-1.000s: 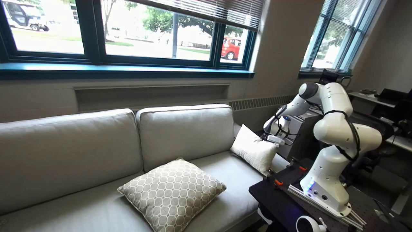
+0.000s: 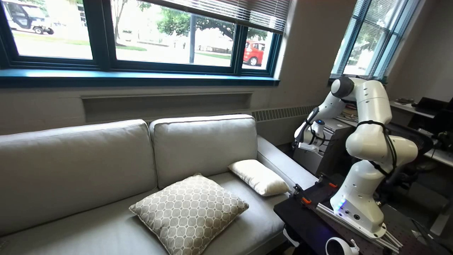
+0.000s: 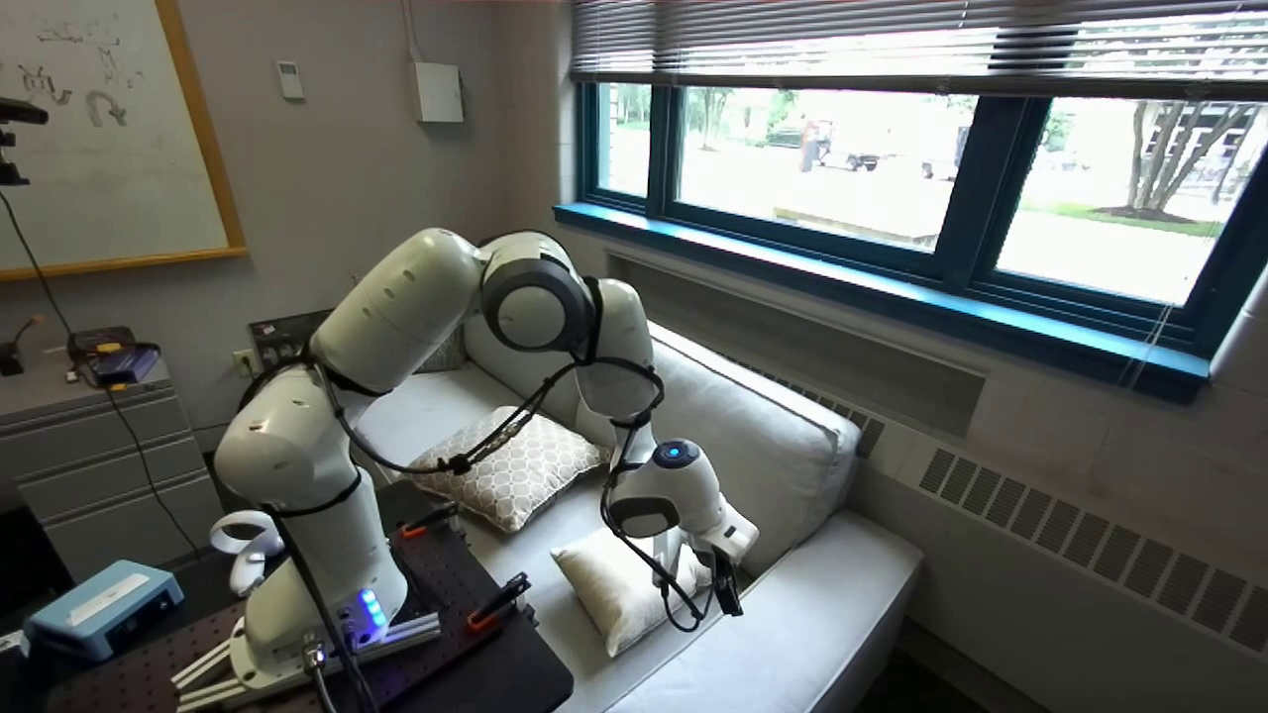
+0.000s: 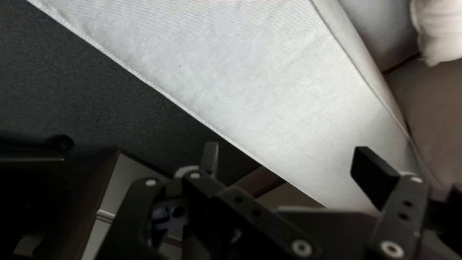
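A plain white pillow [image 2: 259, 177] lies flat on the sofa seat, close to the armrest. In the second exterior view the same white pillow [image 3: 620, 584] is partly covered by the wrist and its cables. My gripper [image 3: 727, 578] hangs above the armrest, apart from the pillow. The wrist view has my gripper open, its two fingers wide apart and nothing between them. Below it is the pale top of the armrest [image 4: 260, 99], and a corner of the white pillow [image 4: 439, 32] shows at upper right.
A patterned pillow [image 2: 191, 214] lies on the seat's middle. The sofa backrest [image 2: 204, 146] runs along the window wall. Beside the armrest stands the black robot table [image 2: 297, 219] with clamps; a grey cabinet [image 2: 306, 160] is behind the arm.
The white pillow leaned up against the armrest at my gripper a second ago; now it lies flat on the seat. My gripper has risen and is clear of it.
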